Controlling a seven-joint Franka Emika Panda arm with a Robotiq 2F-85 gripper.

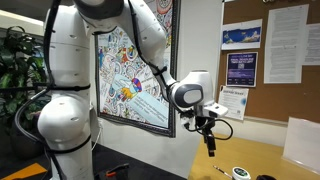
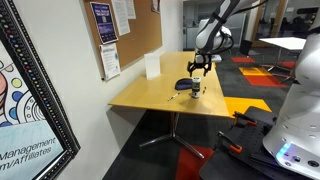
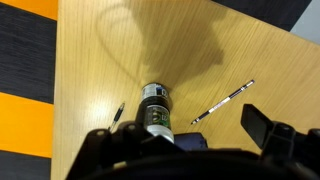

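Note:
Above the wooden table my gripper hangs with its fingers open and nothing between them. In the wrist view, the two dark fingers stand wide apart at the bottom. A bottle-like object with a black and white top shows between and below them, clear of both. To its right lies a thin pen, and to its left a smaller dark pen. Exterior view 2 shows the bottle upright near the table's front edge, with a dark blue pouch beside it.
A white upright board or box stands against the wall at the back of the table. Much of the tabletop's left half is bare. A colourful poster and a pinboard hang behind.

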